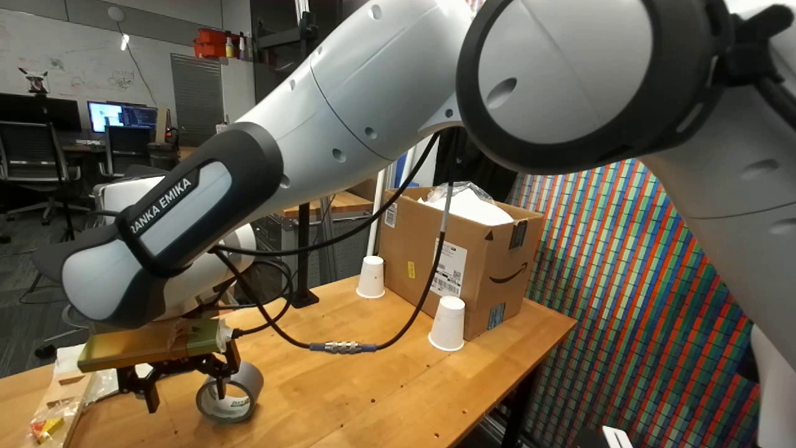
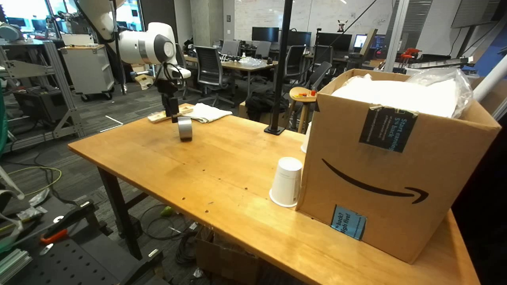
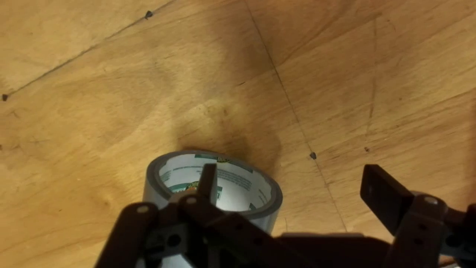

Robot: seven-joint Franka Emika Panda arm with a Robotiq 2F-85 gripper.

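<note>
A grey duct-tape roll (image 1: 254,381) stands on its curved side on the wooden table (image 1: 351,396). In the wrist view, the tape roll (image 3: 265,220) shows its printed white core at the lower left. My gripper is open, its fingers wide apart. One finger (image 3: 208,181) overlaps the roll's opening; the other finger (image 3: 379,190) is over bare wood to the right. In exterior view 1, my gripper (image 1: 186,396) has its right finger across the ring's hole. How deep that finger reaches is unclear. Exterior view 2 shows the gripper (image 2: 174,116) right beside the roll (image 2: 185,130).
Two upside-down white cups (image 1: 448,324) stand near a large cardboard box (image 1: 407,246). A wooden tray (image 1: 63,396) and a white cloth (image 2: 207,113) lie at the table's far end. Table surface between the roll and the cups is clear.
</note>
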